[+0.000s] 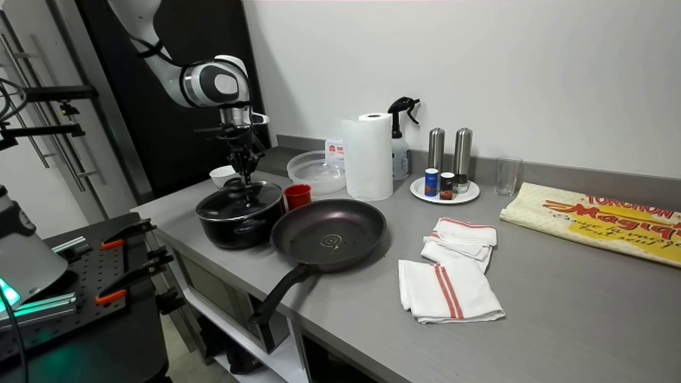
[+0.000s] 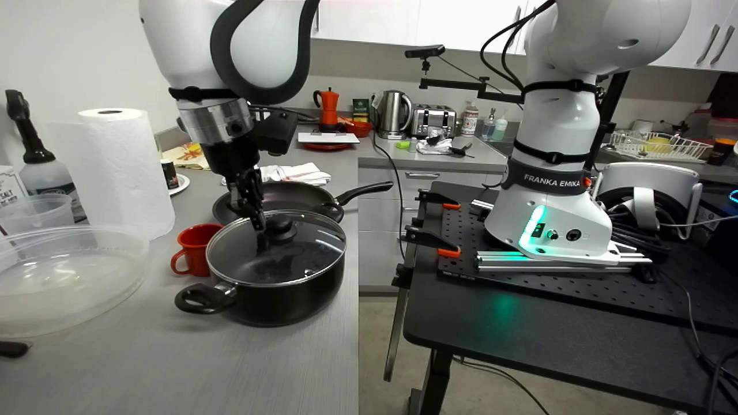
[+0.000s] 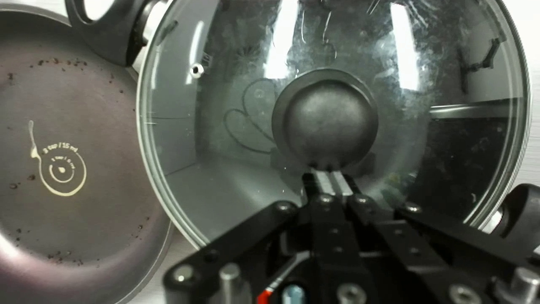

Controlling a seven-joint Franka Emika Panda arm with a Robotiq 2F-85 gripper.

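Note:
A black pot (image 2: 298, 298) stands on the counter, covered by a glass lid (image 3: 243, 167) with a round black knob (image 3: 326, 119). Just beside that knob, low over the lid, my gripper is shut, its fingertips together with nothing between them. In exterior view 2 the fingers (image 2: 257, 215) point down at the knob's wall side; whether they touch it or the glass I cannot tell. The lid looks seated on the pot's rim.
A black frying pan (image 1: 332, 233) sits close against the pot. The red cup (image 2: 195, 249), clear plastic bowl (image 2: 76, 270) and paper towel roll (image 1: 368, 156) are on the wall side. Folded white towels (image 1: 450, 290) lie farther along; the counter's front middle is bare.

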